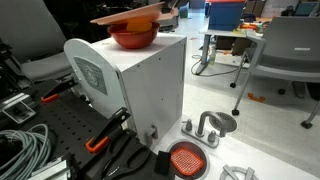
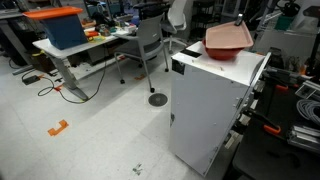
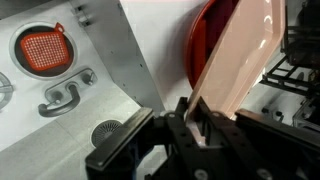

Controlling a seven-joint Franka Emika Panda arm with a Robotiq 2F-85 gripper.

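Observation:
A pale pink, flat tray-like piece point(image 3: 240, 55) runs from my gripper toward the top right of the wrist view. The fingers are shut on its near edge. Beneath it sits a red-orange bowl point(image 1: 135, 37), on the white cabinet point(image 1: 150, 85). In exterior view 1 the pink piece point(image 1: 130, 15) slants over the bowl, its right end higher than its left. Exterior view 2 shows it point(image 2: 228, 37) tilted above the bowl point(image 2: 220, 53). Whether it still touches the rim is unclear. Much of the bowl is covered in the wrist view.
Low in front of the cabinet are a sink with a red drain insert point(image 1: 186, 160) and a faucet point(image 1: 206, 127). A grey chair point(image 1: 285, 50) and a blue bin with an orange lid point(image 2: 63, 28) stand farther off. The floor between is mostly clear.

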